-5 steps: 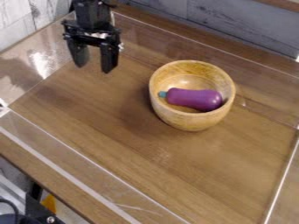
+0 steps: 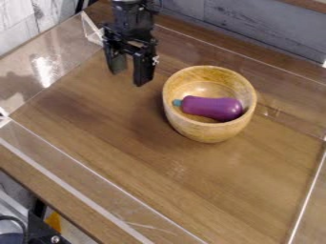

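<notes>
My black gripper (image 2: pixel 130 64) is at the top left, above the wooden table, with its two fingers apart and nothing between them. To its lower right sits a light wooden bowl (image 2: pixel 190 82) holding a purple eggplant toy (image 2: pixel 214 109), which lies tilted inside with its stem end toward the left.
The table (image 2: pixel 152 181) is bare in the front, left and right parts. A grey wall or board (image 2: pixel 242 24) runs along the back. The table's left edge has cables and dark hardware (image 2: pixel 26 224) below it at the lower left.
My gripper has moved to the right from further left, closer to the bowl. The bowl and the eggplant have not visibly moved.
</notes>
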